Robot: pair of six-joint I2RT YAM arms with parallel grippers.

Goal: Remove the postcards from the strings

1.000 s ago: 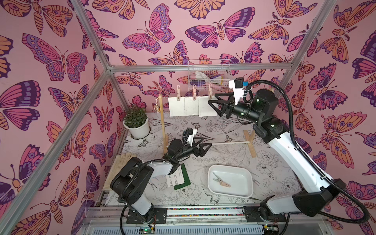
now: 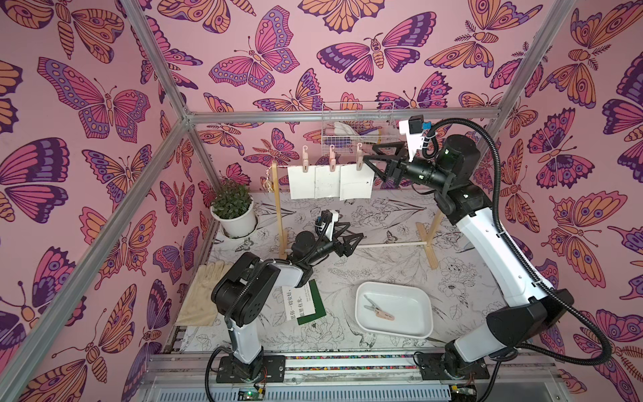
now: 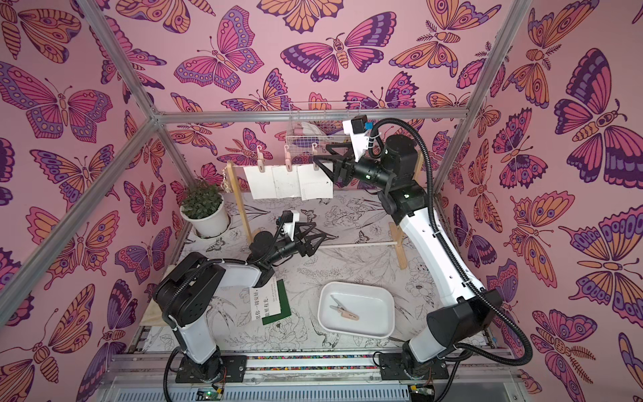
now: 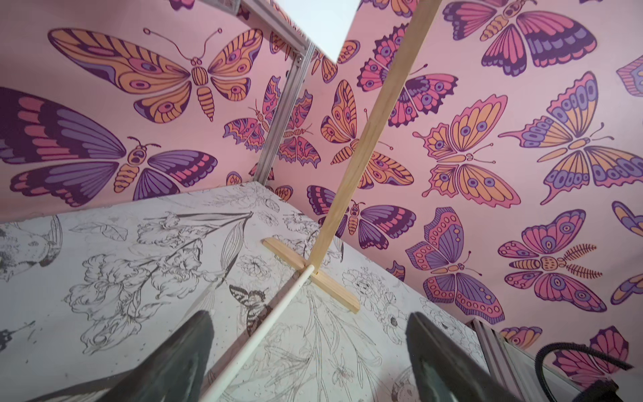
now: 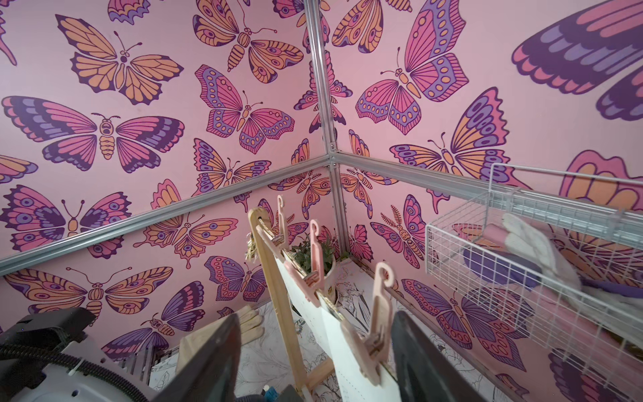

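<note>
Three white postcards hang side by side from the string, each under a pink clothespin; the rightmost postcard (image 2: 355, 183) is nearest my right gripper. In the right wrist view, the nearest clothespin (image 5: 379, 315) stands between the blurred fingers of my right gripper, closer to the right finger, and the fingers are open around it. The middle clothespin (image 5: 316, 254) and far clothespin (image 5: 282, 217) line up behind. Below the string, my left gripper is open and empty, pointing right over the table. A postcard (image 2: 300, 305) lies flat on a green card (image 2: 320, 309).
A white tray (image 2: 427, 327) holding a loose clothespin (image 2: 383, 313) stands front right. Wooden posts (image 2: 277, 201) carry the string. A potted plant (image 2: 232, 207) is at back left, a wire basket (image 5: 469, 254) behind the string. Bare table lies around the tray.
My right gripper has risen and shifted slightly, its fingers now at the rightmost clothespin's height. My left arm has swung a little to the back and slightly to the right. The postcards hang unchanged.
</note>
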